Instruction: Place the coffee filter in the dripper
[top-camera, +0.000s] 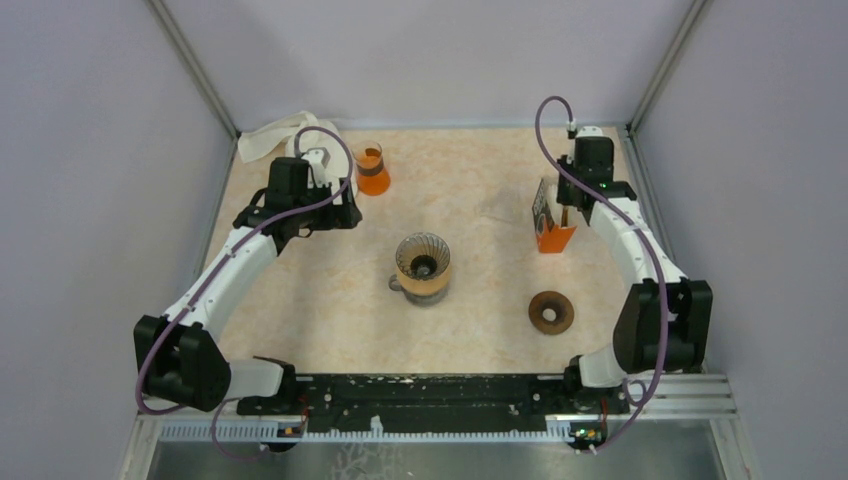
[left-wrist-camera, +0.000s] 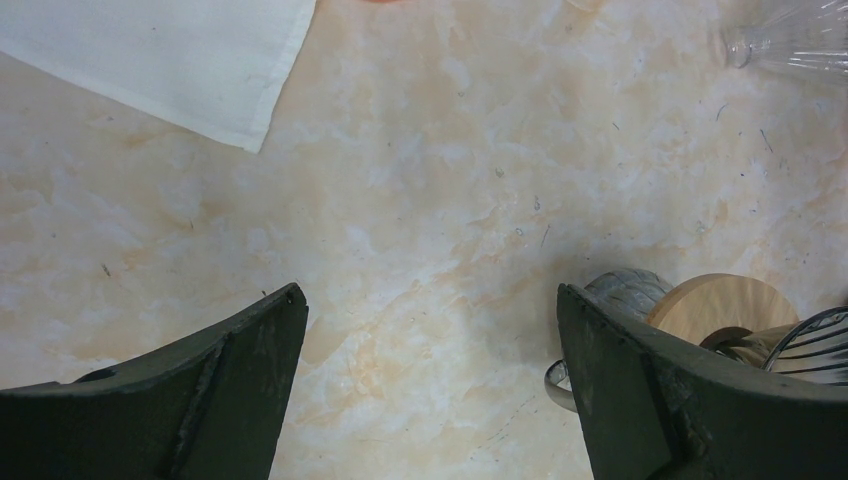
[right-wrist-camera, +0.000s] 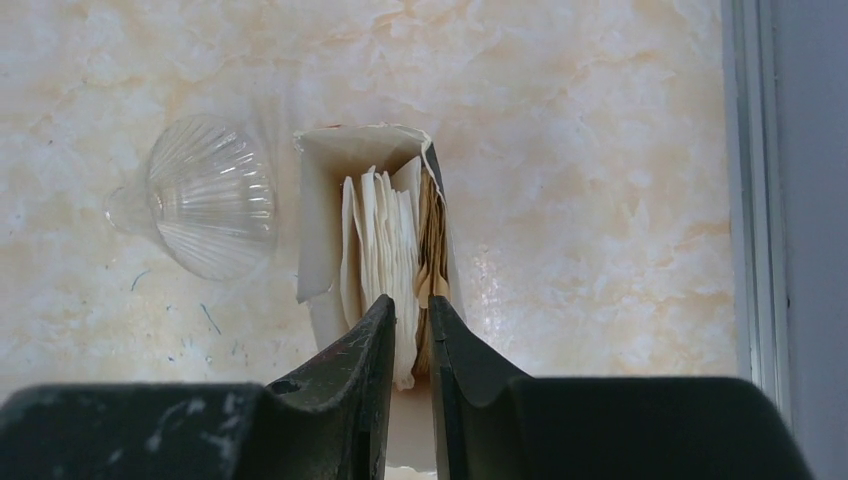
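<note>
An orange box (top-camera: 553, 240) (right-wrist-camera: 321, 200) stands at the right, holding white and brown paper filters (right-wrist-camera: 385, 240). My right gripper (top-camera: 565, 185) is over the box, its narrowly parted fingertips above the filters; whether it grips paper is unclear. A dripper with ribbed sides and wooden collar (top-camera: 423, 265) (left-wrist-camera: 725, 292) sits on a glass carafe at the table's middle. My left gripper (top-camera: 340, 205) is open above bare table, left of the dripper, nothing between its fingers.
An orange beaker (top-camera: 372, 182) and white cloth (top-camera: 262, 140) lie at back left. A brown ring (top-camera: 550, 300) lies front right. A clear plastic cone (right-wrist-camera: 210, 200) lies beside the box. The table's middle back is clear.
</note>
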